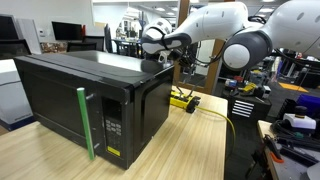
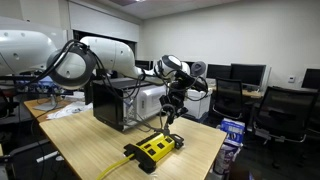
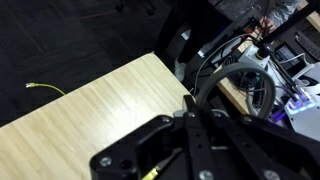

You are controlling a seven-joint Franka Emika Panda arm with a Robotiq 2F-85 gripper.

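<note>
My gripper is shut, and a curved grey band arcs up and to the right from its fingertips in the wrist view. What this band belongs to is hard to tell. In exterior view 1 the gripper hangs past the far end of the black microwave. From the other side, the gripper is above the table, near the microwave. A yellow block with black end parts lies on the wooden table below it.
A yellow cord trails from the block across the table. A green strip stands upright at the microwave's front. Bare wood lies right of the microwave. Beyond the table are office chairs.
</note>
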